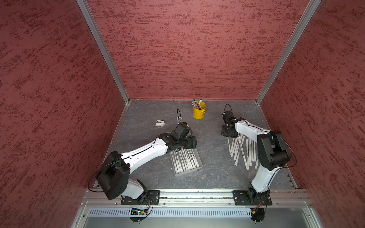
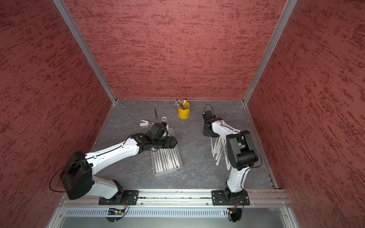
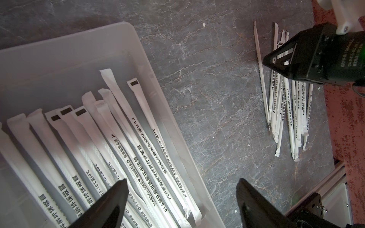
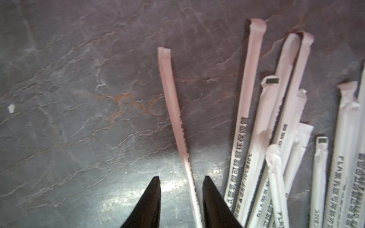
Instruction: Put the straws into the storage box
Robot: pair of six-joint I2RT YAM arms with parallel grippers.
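Observation:
The translucent storage box (image 3: 76, 41) holds several paper-wrapped straws (image 3: 148, 152) lying lengthwise. My left gripper is open above the box, with nothing held. On the table at the right, more wrapped straws (image 4: 251, 76) lie in a loose bunch. One single straw (image 4: 174, 114) lies apart at the bunch's left side. My right gripper hangs open over that straw's lower part, its fingers to either side in the right wrist view. Whether it is low enough to touch the straw I cannot tell.
A yellow cup (image 1: 198, 113) of utensils stands at the back. A small white object (image 1: 159, 123) and a white ring (image 2: 164, 118) lie left of it. Bare table (image 3: 201, 114) separates the box from the loose straws.

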